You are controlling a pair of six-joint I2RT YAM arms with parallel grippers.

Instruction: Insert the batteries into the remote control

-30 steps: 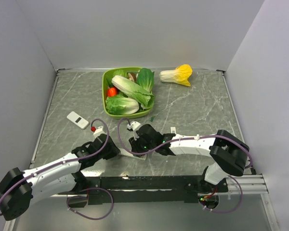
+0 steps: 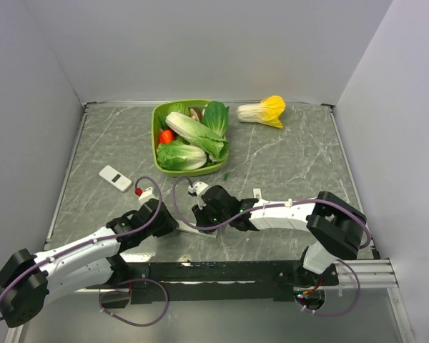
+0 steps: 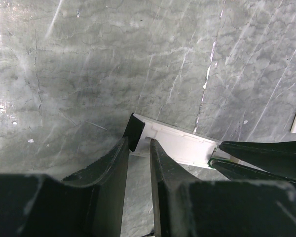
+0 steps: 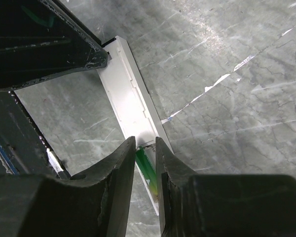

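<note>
A white remote control [image 3: 182, 145] lies battery side up on the table between my two arms. My left gripper is shut on one end of it, beside its dark end face. At the opposite end, low over the battery compartment, is my right gripper, its fingers parted by a narrow gap. A green battery [image 4: 146, 169] shows in the compartment beneath that gap; the fingers partly cover it, and whether they touch it is unclear. Farther back on the table lies a small green object [image 2: 226, 176], perhaps another battery.
A small white piece [image 2: 257, 193] lies right of the remote, behind the right arm. A second white handset [image 2: 115, 179] lies at the left. A green basket of vegetables [image 2: 157, 151] and a yellow-leaved cabbage [image 2: 262, 111] stand at the back. The back right holds the yellow-leaved cabbage.
My right arm has shifted very slightly, its elbow a little left. The left arm and remote show no visible movement.
</note>
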